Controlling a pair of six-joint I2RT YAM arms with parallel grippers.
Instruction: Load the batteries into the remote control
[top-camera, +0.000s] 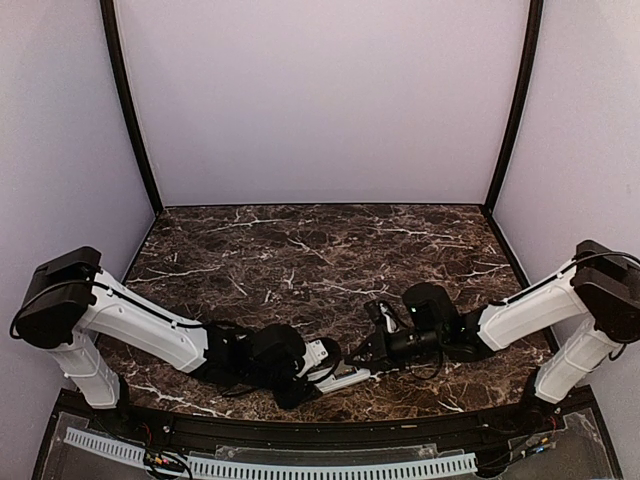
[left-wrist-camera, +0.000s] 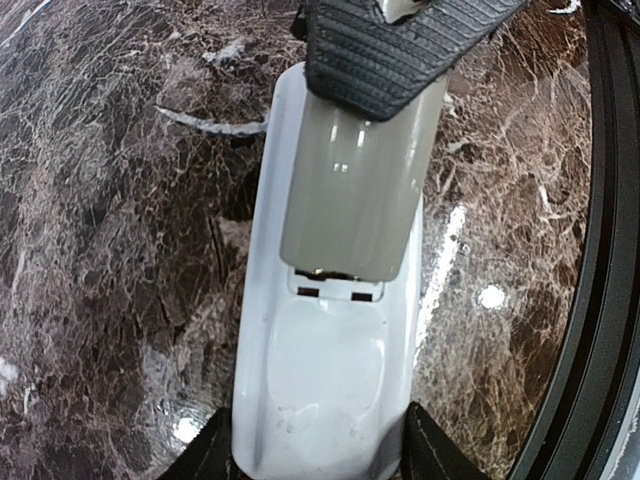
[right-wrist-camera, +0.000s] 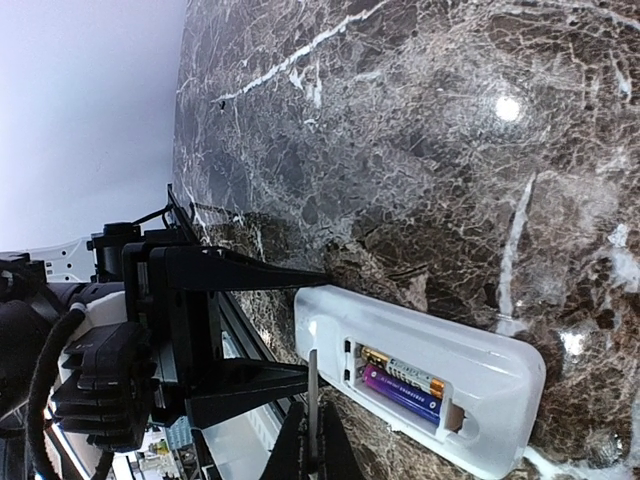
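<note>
The white remote control (right-wrist-camera: 470, 350) lies on the table with its battery bay facing up. In the right wrist view, two batteries sit side by side in the bay: an orange-and-dark battery (right-wrist-camera: 402, 372) and a purple battery (right-wrist-camera: 401, 393). My left gripper has its fingers against both sides of the remote's end. A thin grey battery cover (left-wrist-camera: 350, 205) is pinched in my right gripper. It appears edge-on in the right wrist view, while in the left wrist view it hides the bay and batteries.
The dark marbled table (top-camera: 320, 260) is clear behind the arms. A black frame rail (top-camera: 330, 430) runs along the front edge, close to the remote. White walls enclose the back and sides.
</note>
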